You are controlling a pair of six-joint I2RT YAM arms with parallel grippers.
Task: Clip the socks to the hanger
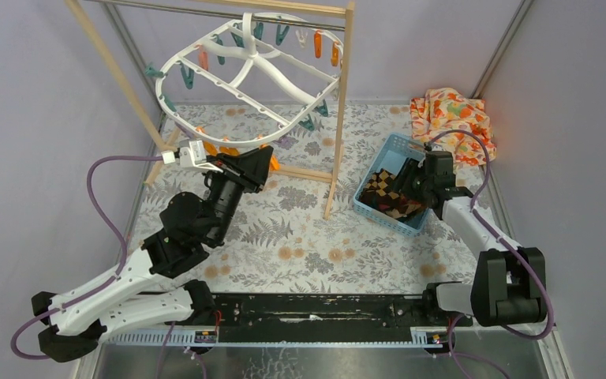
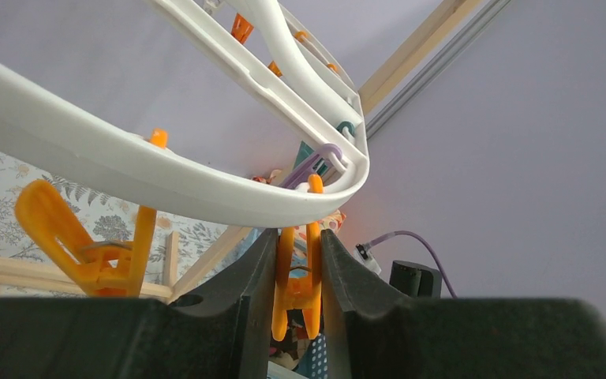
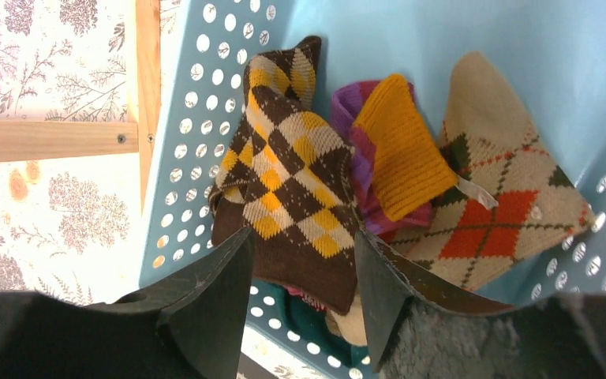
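A white oval hanger (image 1: 252,140) with coloured clips hangs from a wooden stand. My left gripper is shut on an orange clip (image 2: 312,292) at the hanger's lower rim, with another orange clip (image 2: 95,264) further left. My right gripper is part open over the blue basket (image 3: 363,35), its fingers above a brown-and-yellow checked sock (image 3: 296,189). Beside that sock lie a mustard-and-purple sock (image 3: 402,150) and a beige argyle sock (image 3: 497,213), with other socks partly hidden beneath.
An orange floral cloth (image 1: 461,114) lies behind the basket. The wooden stand's upright (image 1: 339,142) stands left of the basket. The patterned floor in front of the hanger and basket is clear.
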